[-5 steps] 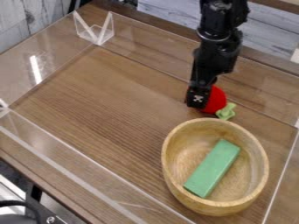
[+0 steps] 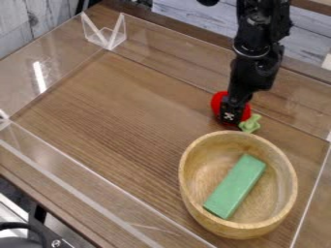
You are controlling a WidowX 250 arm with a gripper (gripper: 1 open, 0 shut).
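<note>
The black gripper is lowered over a red object with a green top, a strawberry-like toy, with its fingertips on or just around it; whether they grip it is unclear. A round tan bowl sits below it in the view, holding a green rectangular block.
The wooden table is clear across the left and middle. A clear plastic object stands at the upper left edge. Black cables lie at the lower left corner.
The gripper has shifted right from beside the red toy to over it, now covering part of it.
</note>
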